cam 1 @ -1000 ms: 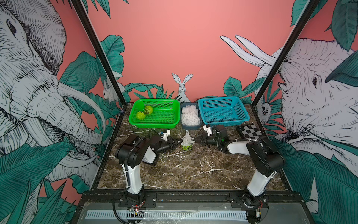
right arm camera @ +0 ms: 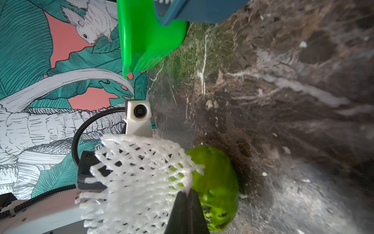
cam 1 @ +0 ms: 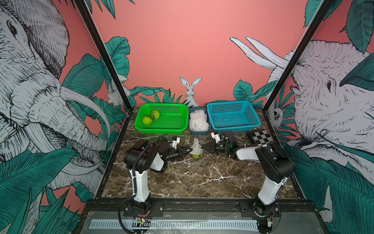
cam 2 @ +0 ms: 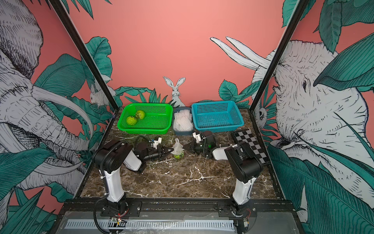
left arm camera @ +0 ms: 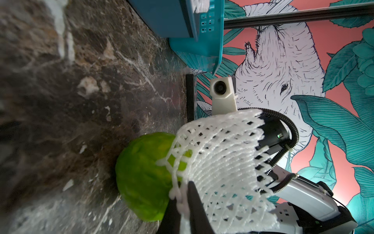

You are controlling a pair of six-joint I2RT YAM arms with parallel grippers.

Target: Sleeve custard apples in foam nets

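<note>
A green custard apple rests on the marble table with a white foam net draped over its upper part; in the right wrist view the apple (right arm camera: 214, 195) shows below the net's edge. My left gripper (cam 1: 189, 151) is at the apple's left side, fingers together on the net's edge. My right gripper (cam 1: 206, 147) is at its right side, also shut, fingertips at the net. Two more custard apples (cam 1: 147, 120) lie in the green basket (cam 1: 175, 128).
A grey bin (cam 1: 194, 132) of foam nets stands behind, between the green basket and an empty blue basket (cam 1: 233, 126). A checkered board (cam 1: 261, 136) lies at the right. The front of the table is clear.
Both grippers have shifted slightly around the apple, the left a little rightward and down. The net over the apple looks a little lower than about a second ago.
</note>
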